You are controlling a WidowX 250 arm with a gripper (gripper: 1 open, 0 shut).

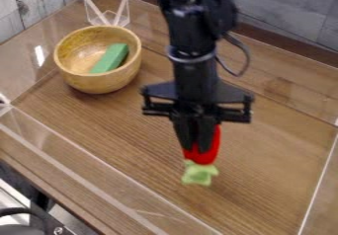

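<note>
My gripper (201, 140), black and bulky, hangs from above over the wooden table, shut on a red object (204, 152) that has a pale green piece (199, 174) at its lower end. The fingers reach down in front of the red object and partly hide it.
A yellow bowl (82, 81) with a green block (113, 57) in it stands at the back left, near a pale wall. The table (106, 155) is mostly bare at front left and at right. A dark cable lies at the bottom left corner.
</note>
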